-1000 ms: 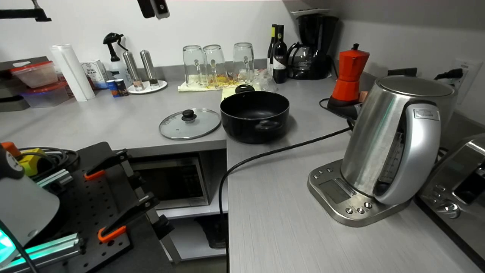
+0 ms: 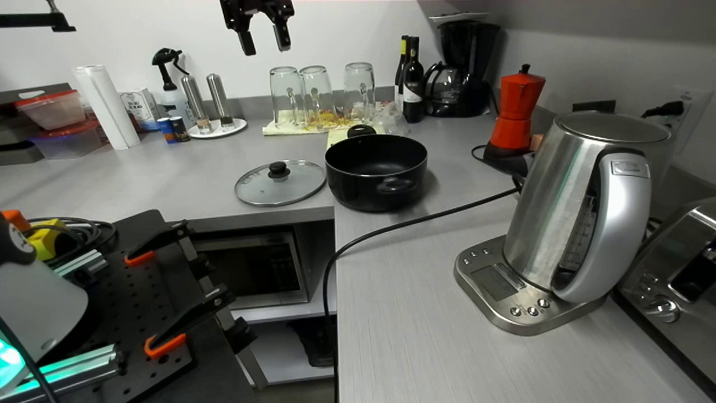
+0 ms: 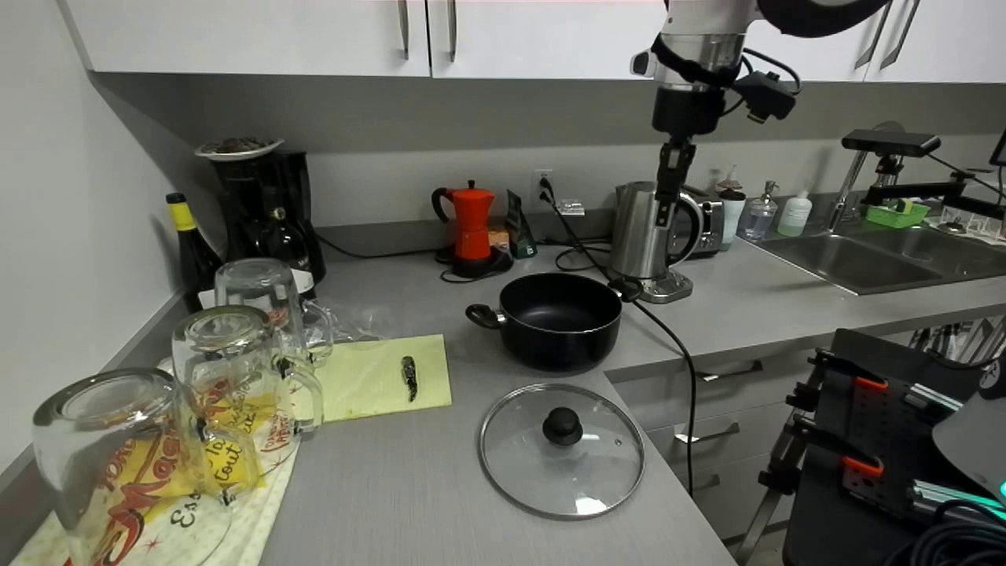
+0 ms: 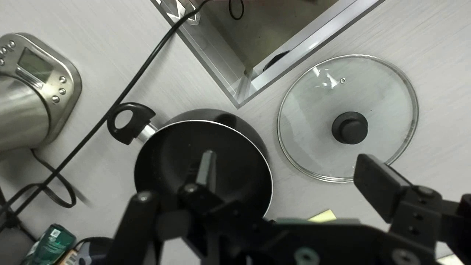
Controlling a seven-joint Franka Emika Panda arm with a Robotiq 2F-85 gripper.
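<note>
My gripper (image 2: pixel 265 44) hangs high above the counter, open, with nothing between its two separated fingers. In exterior view 2 the gripper (image 3: pixel 666 209) appears in front of the kettle, pointing down. Below it in the wrist view, one finger overlaps the black pot (image 4: pixel 201 137) and the other overlaps the lower right rim of the glass lid (image 4: pixel 375 106). The pot (image 3: pixel 561 325) is uncovered and looks empty, with a handle on either side. Flat on the counter beside it rests the lid (image 3: pixel 594 462), its black knob (image 3: pixel 563 425) facing up.
A steel kettle (image 2: pixel 570 201) and a red moka pot (image 2: pixel 517 107) stand on the counter. A black cable (image 2: pixel 416 220) crosses near the pot and drops over the edge. Several glass mugs and a yellow cloth (image 3: pixel 377 377) holding a small dark item (image 3: pixel 409 377) lie past the pot.
My gripper has come lower and to the right in exterior view 1, and its two fingers now show apart. The pot and lid have stayed in place.
</note>
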